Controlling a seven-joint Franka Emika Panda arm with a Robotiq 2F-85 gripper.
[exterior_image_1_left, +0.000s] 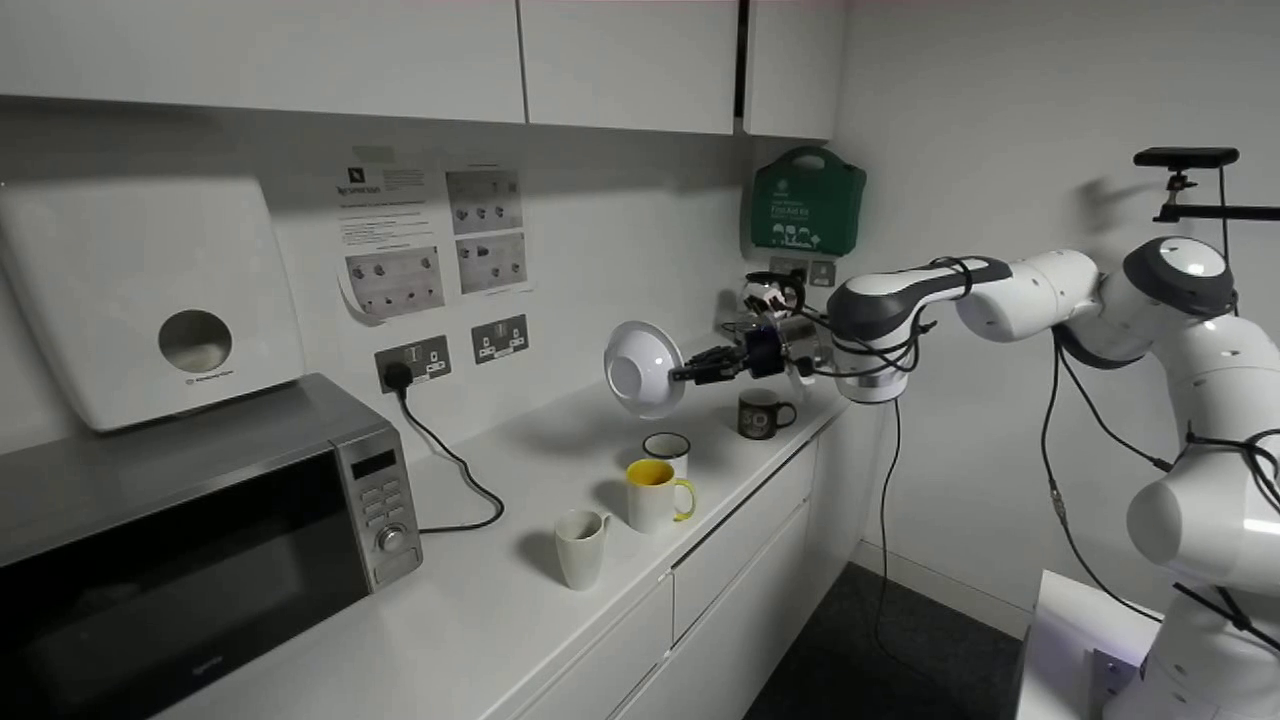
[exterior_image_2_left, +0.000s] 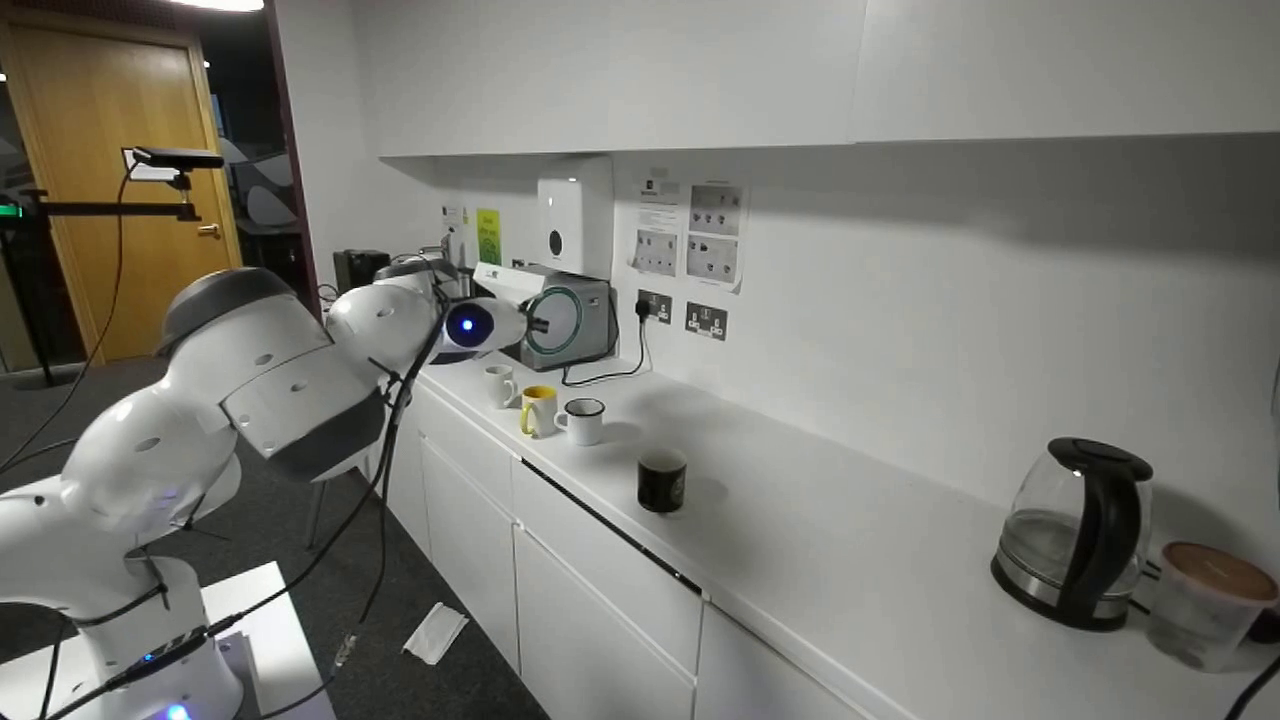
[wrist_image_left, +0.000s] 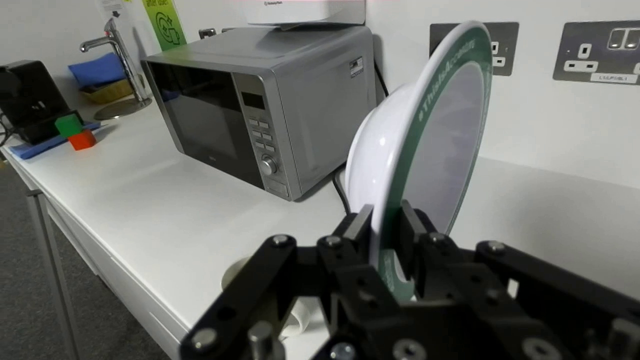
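Observation:
A white bowl (wrist_image_left: 388, 141) with a green, lettered rim is held on edge above the counter. My gripper is shut on its rim, one finger on each side. In exterior view 1 the bowl (exterior_image_1_left: 644, 370) hangs tilted at the end of my gripper (exterior_image_1_left: 680, 373), well clear of the mugs below. Exterior view 2 shows the bowl's inside (exterior_image_2_left: 555, 322) in front of the microwave, with the arm covering part of the gripper.
A white mug (exterior_image_1_left: 581, 548), a yellow-lined mug (exterior_image_1_left: 650, 499), a black-rimmed mug (exterior_image_1_left: 667, 449) and a black mug (exterior_image_1_left: 757, 416) line the counter. The microwave (wrist_image_left: 324, 102) stands against the wall. A glass kettle (exterior_image_2_left: 1068, 540) is farther along. Wall cupboards (exterior_image_1_left: 636, 60) overhang the counter.

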